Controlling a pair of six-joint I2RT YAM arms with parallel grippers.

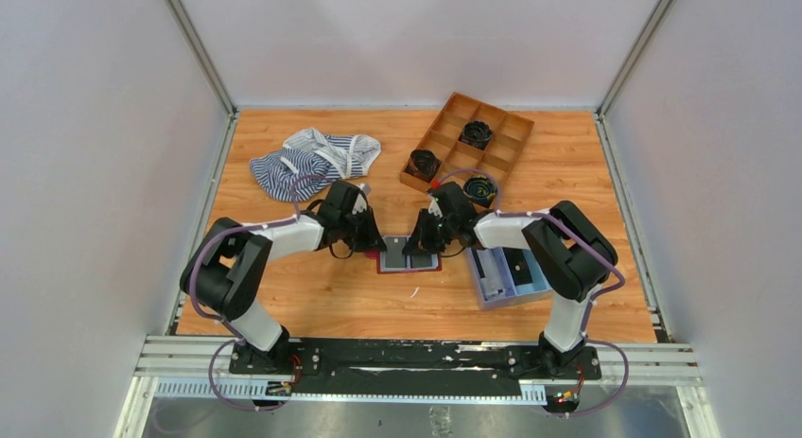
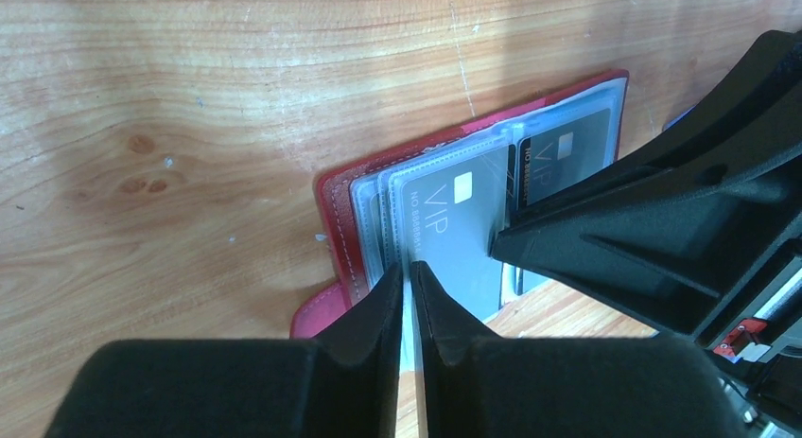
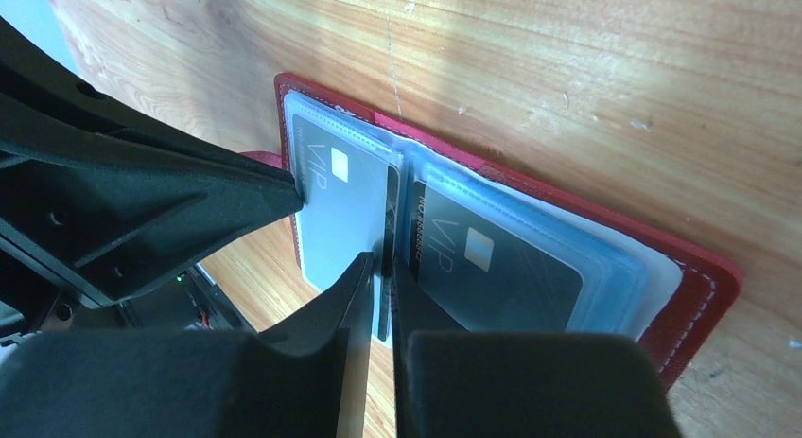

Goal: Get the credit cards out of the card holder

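Observation:
The dark red card holder lies spread open on the table, with clear sleeves over two grey VIP cards. In the left wrist view, my left gripper is at the outer edge of the left card, its fingers slightly apart. My right gripper comes down at the inner edge of that card, by the seam beside the right card, with a narrow gap between its fingers. Both cards lie flat in their sleeves. Whether either fingertip pair has a sleeve edge between it is hard to see.
Close on the right stands a grey-blue box with dark items inside, partly under the right arm. A wooden compartment tray with black coils is at the back; striped cloth lies back left. The front table is clear.

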